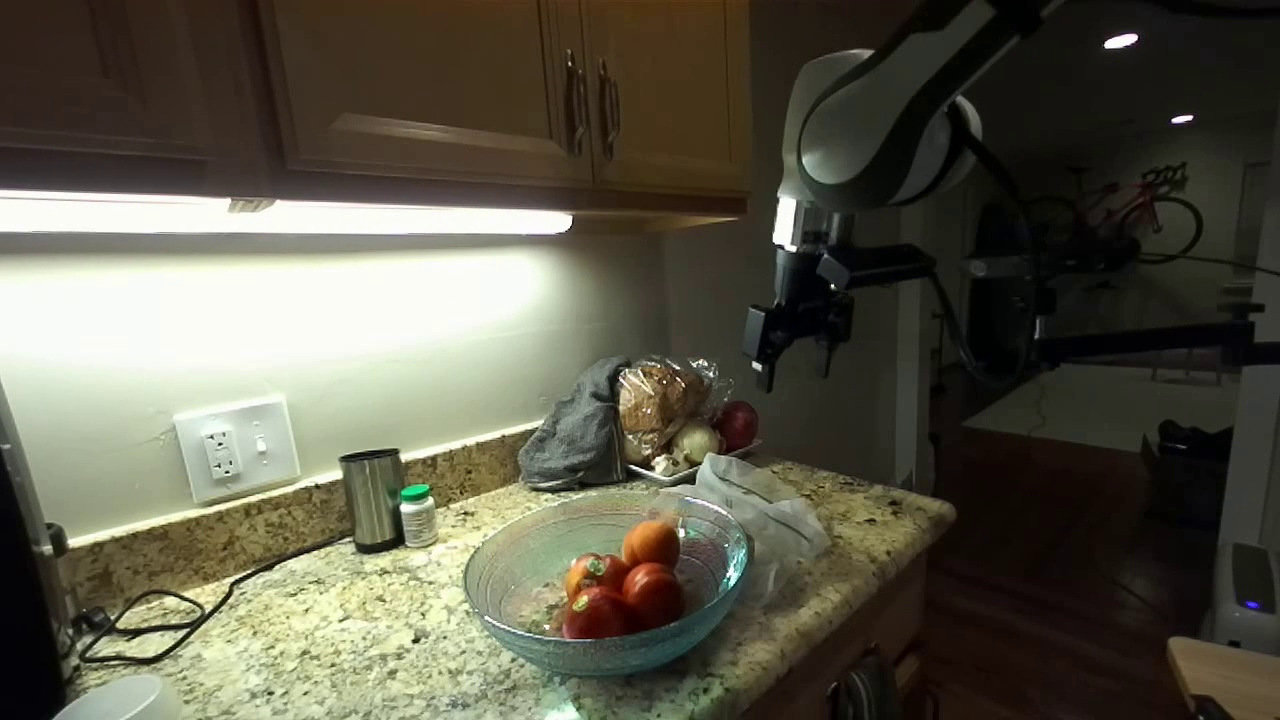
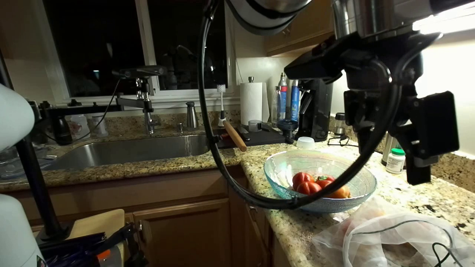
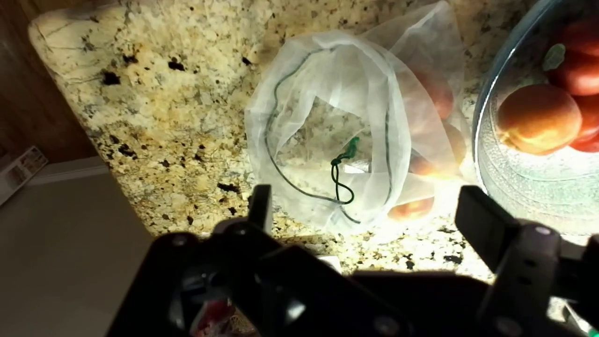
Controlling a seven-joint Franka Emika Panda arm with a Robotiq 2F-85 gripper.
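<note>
My gripper hangs in the air above the far end of the counter, its fingers open with nothing between them. In the wrist view, its two fingers stand wide apart near the bottom. Below them a white mesh bag with a dark green drawstring lies with its mouth open, some reddish round produce showing through its side. Right beside the bag is a clear glass bowl holding several tomatoes and an orange-coloured fruit.
Behind the bag sit a grey cloth, wrapped bread and onions on a tray. A steel cup and a green-capped bottle stand by the wall. Cupboards overhang the counter. Bare counter lies beyond the bag.
</note>
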